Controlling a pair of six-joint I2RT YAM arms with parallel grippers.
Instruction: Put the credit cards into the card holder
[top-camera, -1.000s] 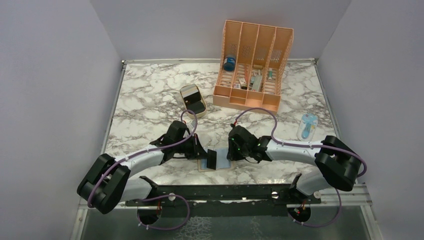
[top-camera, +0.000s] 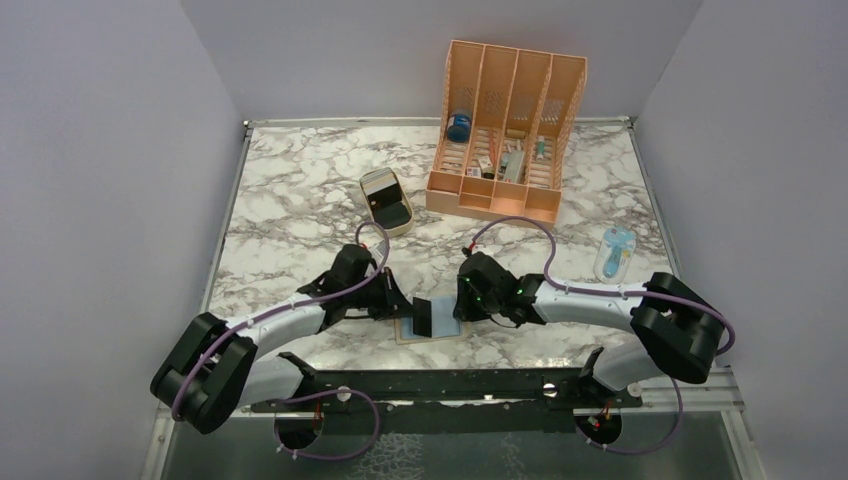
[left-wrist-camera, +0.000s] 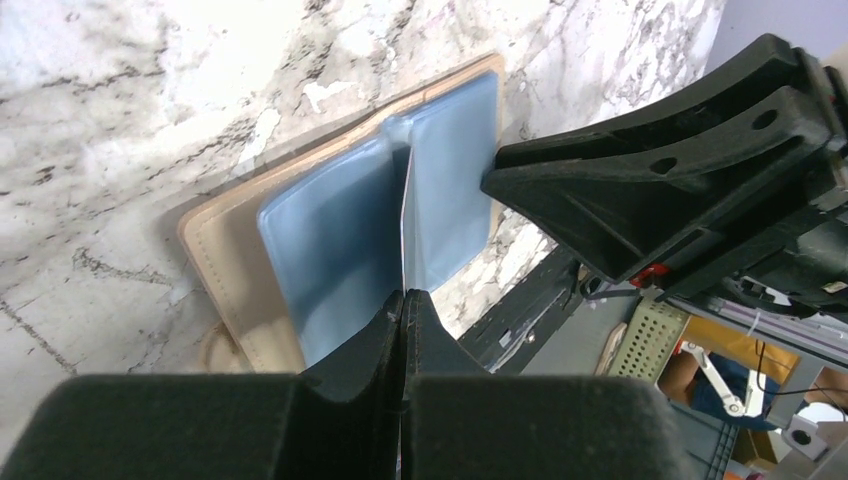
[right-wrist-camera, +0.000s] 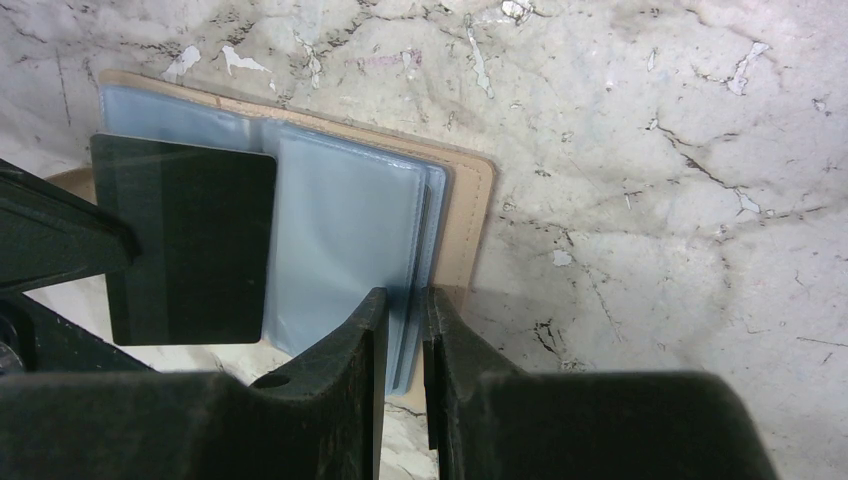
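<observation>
The card holder lies open on the marble table, with a tan cover (left-wrist-camera: 232, 255) and blue inner sleeves (right-wrist-camera: 340, 220). A black card (right-wrist-camera: 195, 240) stands over its left part, overlapping the sleeves in the right wrist view. My left gripper is shut on this card, whose thin edge (left-wrist-camera: 407, 225) points at the holder's middle fold. Whether its lower edge is inside a sleeve I cannot tell. At the holder's right side, my right gripper is shut on the edge of the blue sleeves. From above, the card (top-camera: 422, 318) sits between both grippers.
Behind the arms stands a small open case (top-camera: 392, 214) with a dark inside. An orange compartment rack (top-camera: 490, 200) with several items is at the back, and a blue-and-white package (top-camera: 614, 254) lies at the right. Bare marble surrounds the holder.
My right arm and the holder look still.
</observation>
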